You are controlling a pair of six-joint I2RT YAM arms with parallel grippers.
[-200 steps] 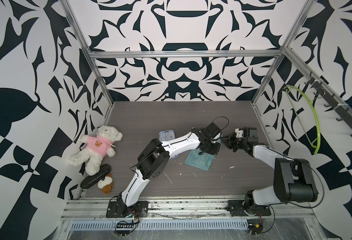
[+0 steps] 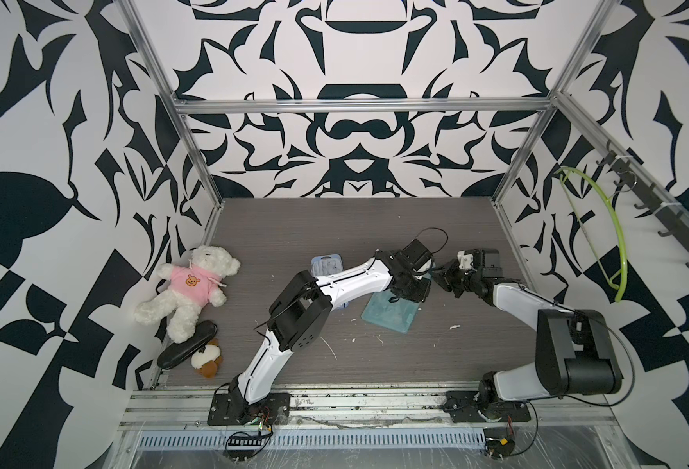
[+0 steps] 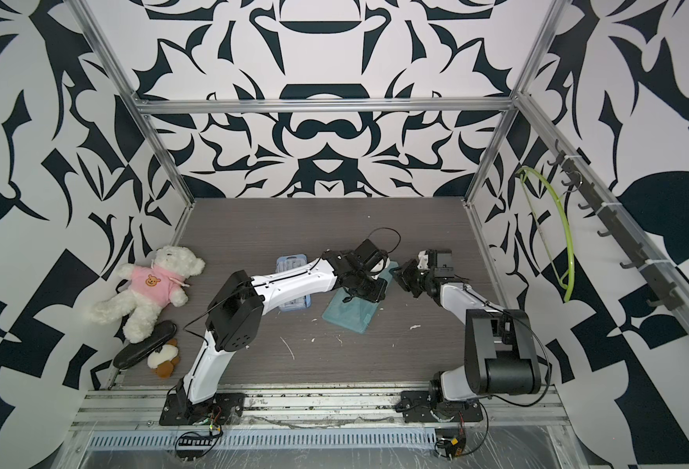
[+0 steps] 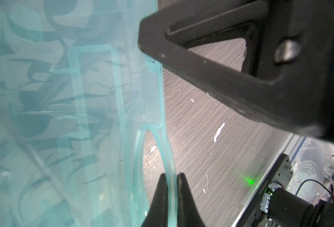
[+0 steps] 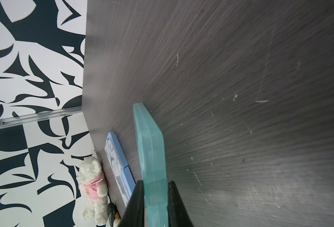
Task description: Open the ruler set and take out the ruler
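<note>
A translucent teal ruler case (image 2: 391, 314) is held at mid-table between my grippers, also seen face-on (image 4: 60, 113) in the left wrist view. My left gripper is shut on its edge beside an oval cutout. My right gripper has the narrow side of the case between its fingers, which sit close on either side of it; whether they grip it is hard to tell. In both top views the left wrist hides part of the case. No separate ruler can be made out.
A blue plastic box (image 2: 325, 264) lies behind the left arm. A white teddy bear (image 2: 192, 287), a black elongated case (image 2: 180, 350) and a brown-white plush (image 2: 207, 362) are at the left edge. The back of the table is clear.
</note>
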